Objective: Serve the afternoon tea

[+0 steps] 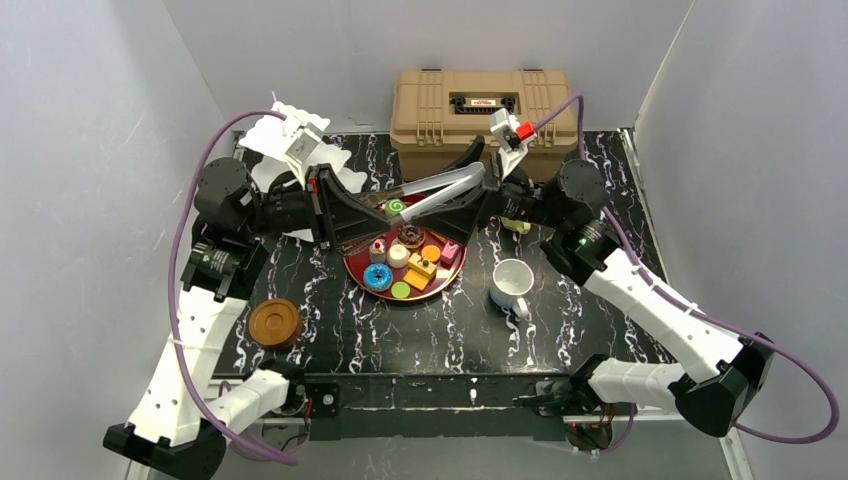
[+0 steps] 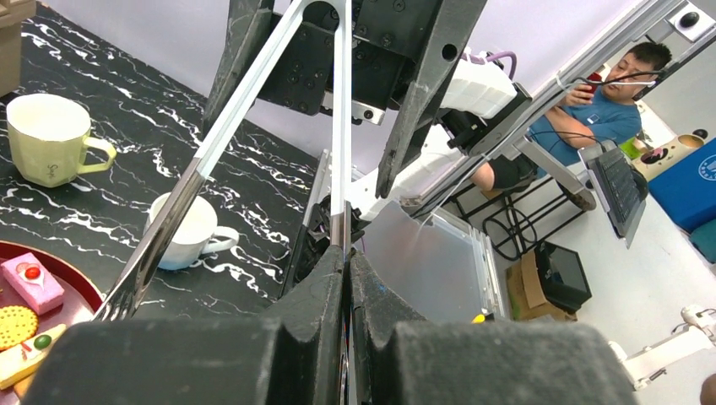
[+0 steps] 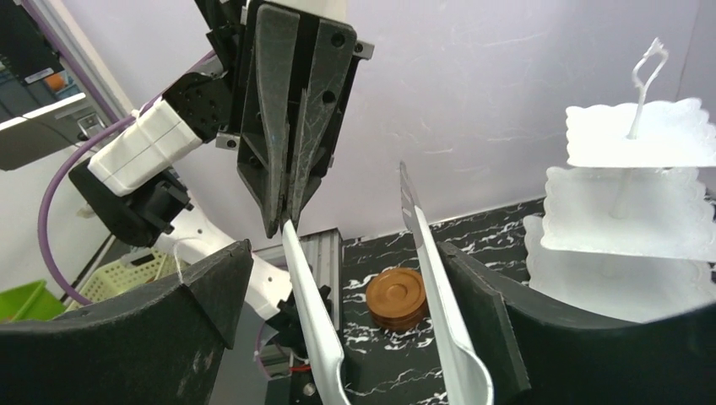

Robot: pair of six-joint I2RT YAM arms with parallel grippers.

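White-and-steel tongs (image 1: 440,198) hang above the red dessert plate (image 1: 365,265). My left gripper is shut on one leg of the tongs near their steel end. My right gripper (image 1: 468,185) stands part open around the tongs' white bend, its fingers either side; contact is unclear. The plate holds several coloured pastries (image 1: 378,277). A white tiered stand (image 3: 629,211) is at the back left of the table. A yellow cup (image 2: 49,139) and a white cup (image 2: 186,236) sit right of the plate.
A tan case (image 1: 430,110) fills the back. Stacked wooden coasters (image 1: 275,323) lie at the front left. The front middle and right of the marble table are mostly clear. A seated person (image 2: 616,110) is outside the work area.
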